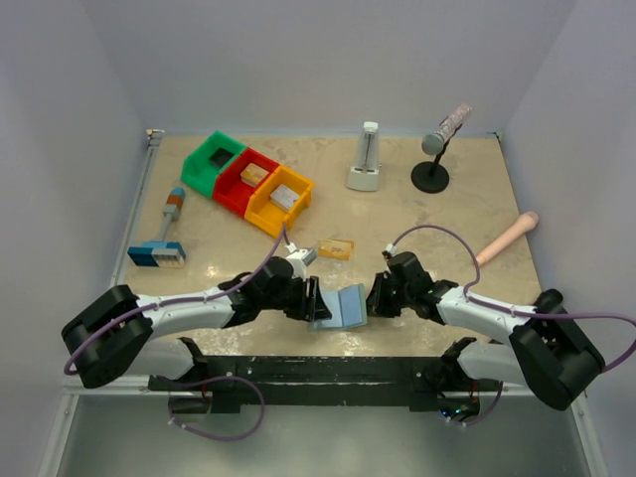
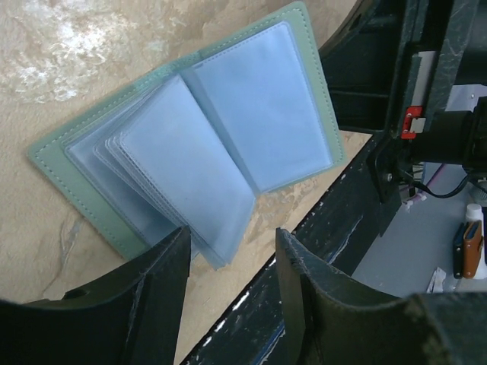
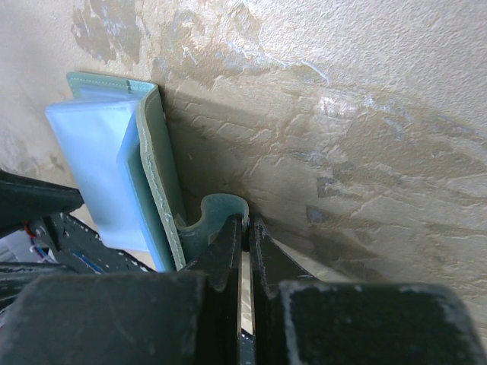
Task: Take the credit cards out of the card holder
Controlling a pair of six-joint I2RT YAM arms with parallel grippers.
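Note:
The card holder lies spread open on the table, with a green stitched cover and bluish clear sleeves. In the left wrist view, the sleeves fan up from the cover. My left gripper is partly open at their lower edge. One finger overlaps the sleeve corner from this angle; nothing is clamped between the two. On the holder's other side, my right gripper is shut on a thin green tab of the cover. The cover half beside it stands tilted up. I cannot make out cards inside the sleeves.
A yellow card-like piece lies behind the holder. Green, red and orange bins stand at the back left. A white device and a black stand are farther back. Table to the right has a wooden rolling pin on it.

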